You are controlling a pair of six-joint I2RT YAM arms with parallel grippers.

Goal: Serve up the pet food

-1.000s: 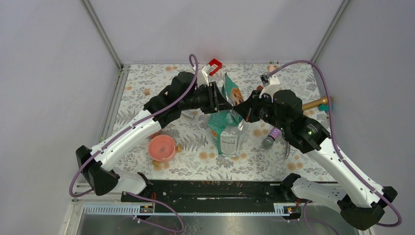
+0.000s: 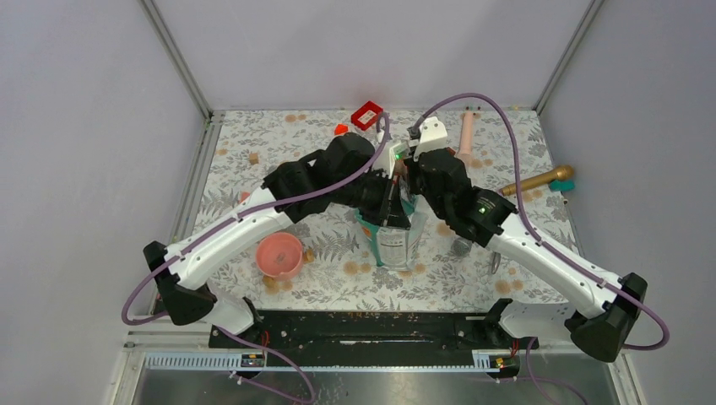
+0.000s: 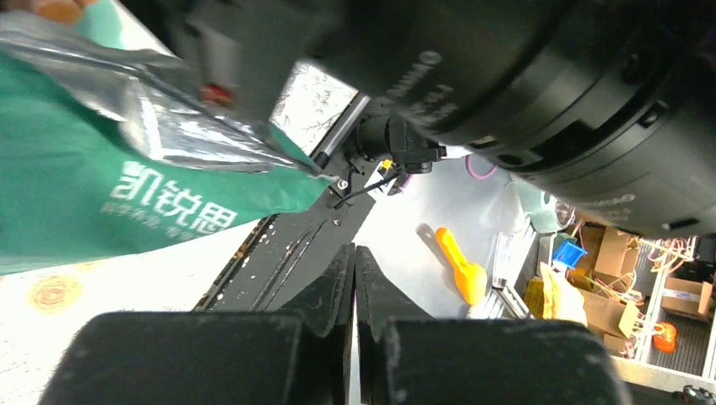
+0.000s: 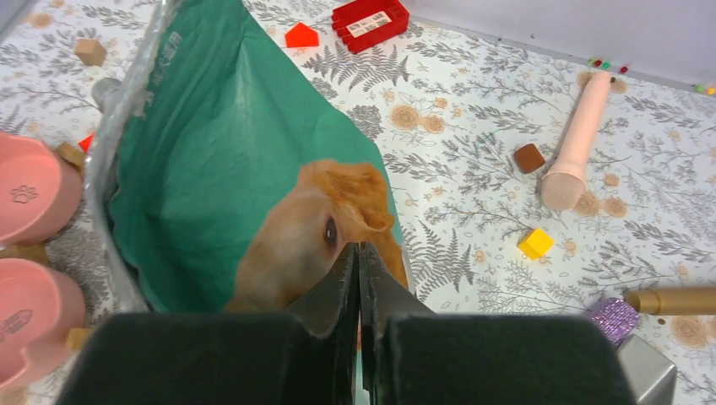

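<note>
The green pet food bag (image 2: 393,245) stands mid-table, its upper part largely behind both arms. In the left wrist view, my left gripper is shut with nothing between its fingers; the bag (image 3: 160,190), with a silver edge, lies to their left, outside them. My right gripper is also shut, its tips over the dog picture on the bag (image 4: 245,110); whether they pinch any film cannot be told. Two pink bowls, the upper (image 4: 38,187) and lower (image 4: 34,329), sit left of the bag.
A red box (image 2: 366,115) and a pink roller (image 4: 578,139) lie at the back. At right are a golden rod (image 2: 536,180) and a purple-glitter item (image 4: 616,319). Both arms crowd together over the bag. The front table strip is open.
My left gripper opened, left the bag's edge, shut empty and swung to face the table front. As its fingers came together, they missed the green pet food bag and caught none of it.
</note>
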